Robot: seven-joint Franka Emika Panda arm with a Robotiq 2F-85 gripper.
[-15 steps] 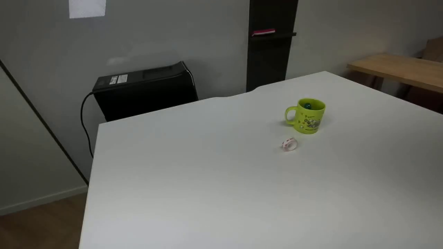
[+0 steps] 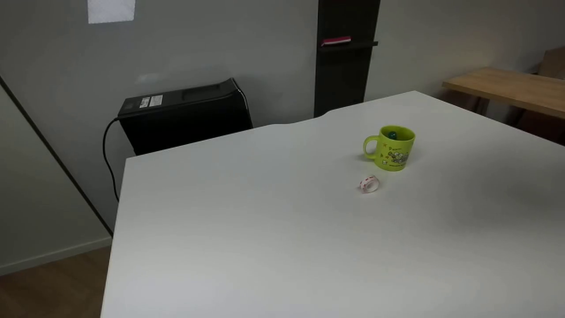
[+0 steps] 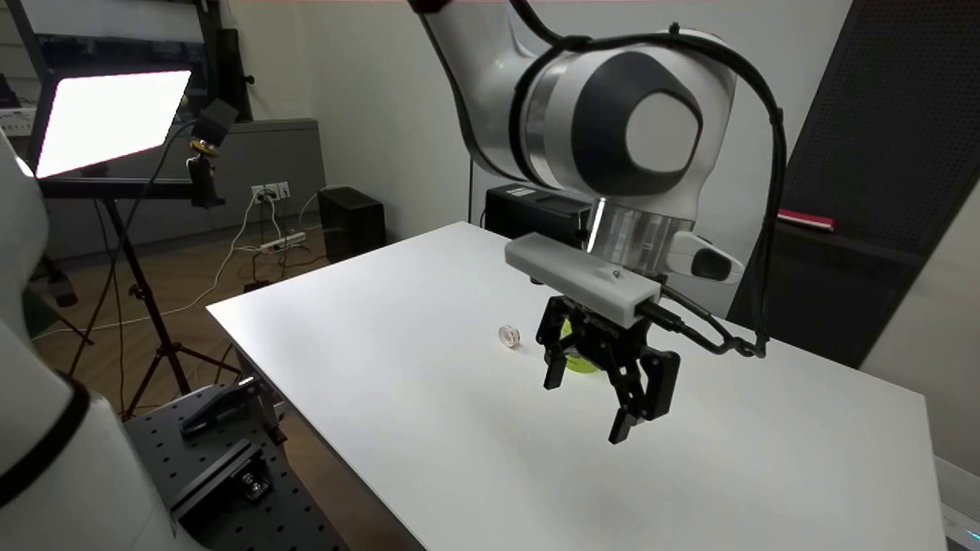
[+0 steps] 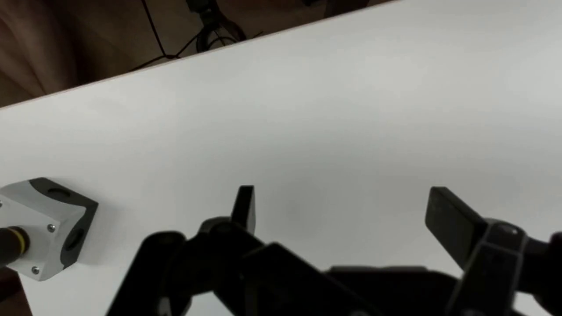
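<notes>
A lime-green mug (image 2: 390,150) stands upright on the white table, its handle toward the left in exterior view 1. Something dark green and round (image 2: 392,135) shows inside its mouth. In front of the mug lies a small white roll of tape (image 2: 369,184) with red marks, apart from it. My gripper (image 3: 586,410) hangs above the table, open and empty. In exterior view 2 it hides most of the mug (image 3: 580,363), while the tape roll (image 3: 509,336) shows to its left. Only bare table lies between the fingers in the wrist view.
A grey and black box with a dark knob (image 4: 45,229) sits at the left of the wrist view, near the table's edge. Most of the white table (image 2: 238,228) is clear. A black machine (image 2: 185,114) stands beyond the far edge.
The mug and tape roll have not moved. A soft shadow now lies across the right side of the table in exterior view 1.
</notes>
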